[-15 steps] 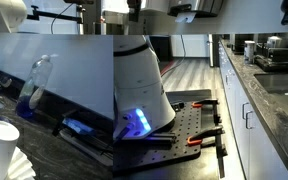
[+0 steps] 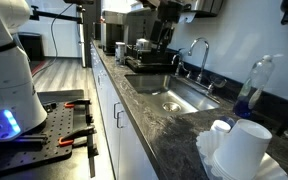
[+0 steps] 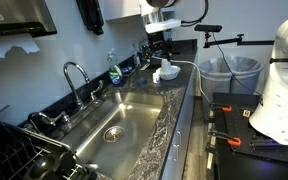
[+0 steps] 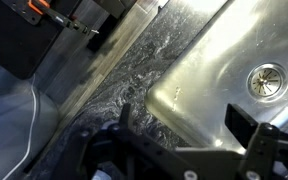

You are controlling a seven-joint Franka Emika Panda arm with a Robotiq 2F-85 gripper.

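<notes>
My gripper stands open, its two dark fingers wide apart and nothing between them. In the wrist view it is above the counter edge and the steel sink (image 4: pixel 199 85), whose drain (image 4: pixel 268 82) is at the right. From the first exterior view, the gripper (image 2: pixel 162 40) hangs high over the counter toward the near end of the sink. A white cup (image 2: pixel 242 150) rests upside down on a stack of white paper coffee filters at the near right, beside a smaller white cup (image 2: pixel 220 127). The second exterior view has the white cups and coffee filters (image 3: pixel 167 72) at the counter's far end.
A clear bottle with blue liquid (image 2: pixel 250 92) stands by the wall behind the cups. The faucet (image 2: pixel 197 50) rises behind the sink. A dish rack (image 3: pixel 19 150) lies beside the sink. The counter strip (image 2: pixel 149 105) in front of the sink is bare.
Since about a second ago, my gripper has come lower into the first exterior view above the counter. Cups, coffee filters and bottle have not moved.
</notes>
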